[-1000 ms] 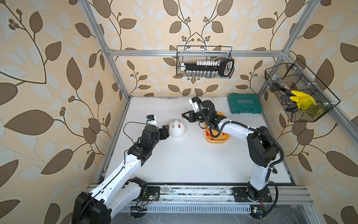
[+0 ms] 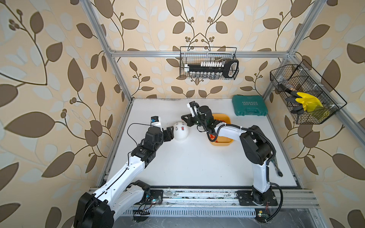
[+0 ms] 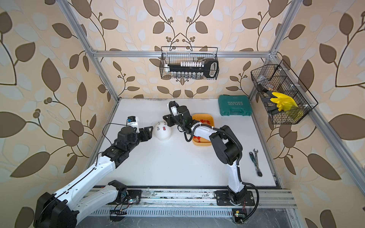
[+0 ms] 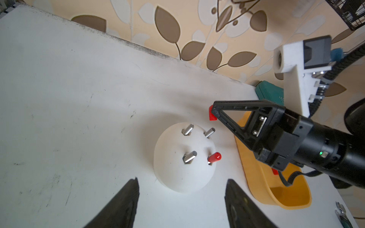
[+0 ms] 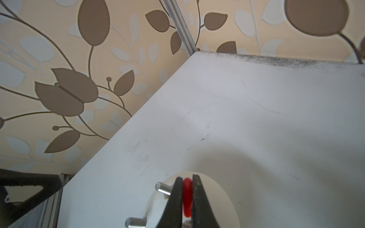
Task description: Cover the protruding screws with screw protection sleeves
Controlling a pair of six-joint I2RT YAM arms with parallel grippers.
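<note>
A white dome (image 4: 173, 167) carries protruding screws. Three of them are bare metal, among them the front screw (image 4: 190, 156) and the far screw (image 4: 209, 132). A red sleeve (image 4: 215, 157) covers the screw on its right side. My right gripper is shut on another red sleeve, which hangs above the far side of the dome, apart from the screws in the left wrist view. My left gripper stands open on the near left side of the dome, with nothing between its fingers.
An orange tray (image 3: 211, 131) with several red sleeves stands right of the dome, partly under the right arm. A green case (image 3: 235, 105) lies at the back right, and wrenches (image 3: 256, 163) near the right edge. The front table is clear.
My right gripper has moved left with its sleeve, towards the dome. The left arm has shifted very slightly right.
</note>
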